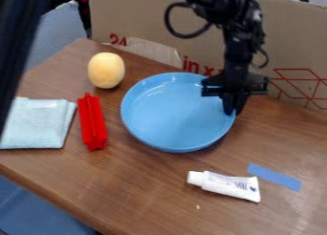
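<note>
A blue round dish (173,113) lies on the wooden table. The black gripper (230,97) is down at the dish's back right rim, its fingers partly hidden and dark; it looks shut, and I cannot make out whether the rim is between them. A yellow egg-shaped object (106,70) sits behind the dish at the left. A red object (92,121) lies left of the dish, and a white tube (223,185) lies in front of it at the right.
A folded pale cloth (38,122) lies at the left. A blue strip (273,177) is on the table at the right. A cardboard box (296,57) stands along the back. The front middle of the table is clear.
</note>
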